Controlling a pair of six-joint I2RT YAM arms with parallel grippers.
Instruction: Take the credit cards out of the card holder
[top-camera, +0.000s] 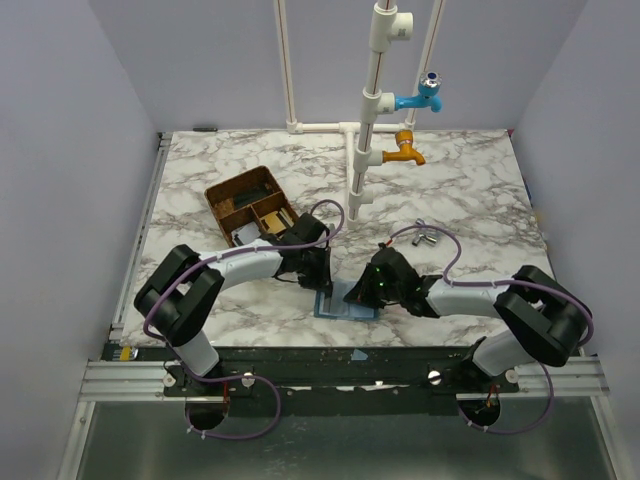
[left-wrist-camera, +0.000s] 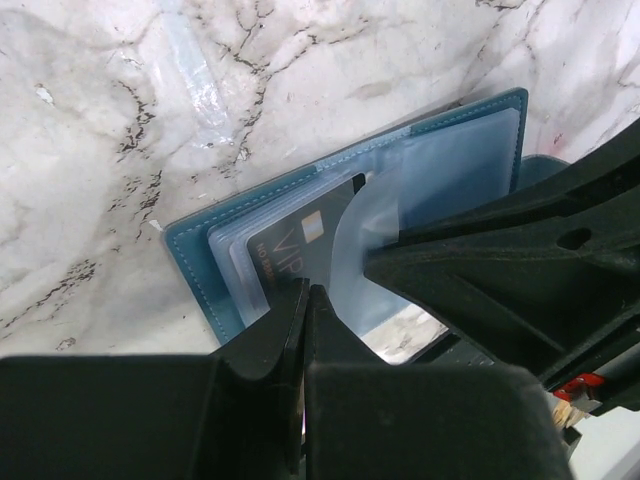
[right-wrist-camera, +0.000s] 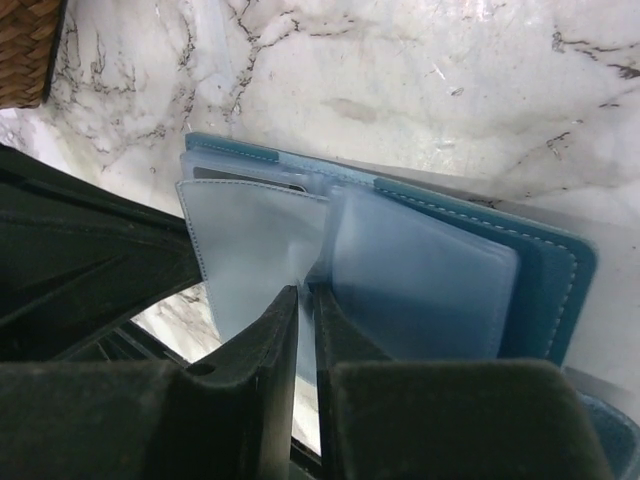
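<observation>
An open teal card holder (top-camera: 347, 308) with clear sleeves lies between my grippers near the table's front edge. In the left wrist view a dark card (left-wrist-camera: 285, 242) marked VIP shows in the left stack under clear plastic. My left gripper is shut, its tips at that card, nothing visible between its fingers. My right gripper has its fingertips on the holder's clear sleeve (right-wrist-camera: 410, 270), close together with a narrow gap; whether they grip the plastic I cannot tell.
A wicker box (top-camera: 225, 195) with compartments stands at the back left. A white pipe frame with blue (top-camera: 420, 101) and orange (top-camera: 398, 155) taps stands behind the holder. Small metal pieces (top-camera: 425, 235) lie at the right.
</observation>
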